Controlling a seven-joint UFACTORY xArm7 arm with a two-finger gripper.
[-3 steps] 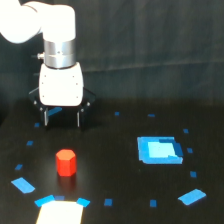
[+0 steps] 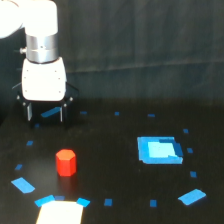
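Note:
A red hexagonal block (image 2: 66, 163) sits on the dark table at the lower left. My gripper (image 2: 45, 114), on the white arm, hangs behind and a little left of the block, apart from it. Its dark fingers stand wide apart at either side, with nothing visible between them; their tips are hard to make out against the dark background. Over to the right is a blue square frame (image 2: 142, 153) with a pale, whitish-blue middle.
Flat blue marks (image 2: 192, 197) are scattered over the dark table. A cream-coloured object (image 2: 60, 213) is cut off by the bottom edge below the red block. Between the block and the blue frame, the table is free of standing objects.
The arm and gripper have shifted left and slightly up in the view. The red block and the blue frame have stayed where they were.

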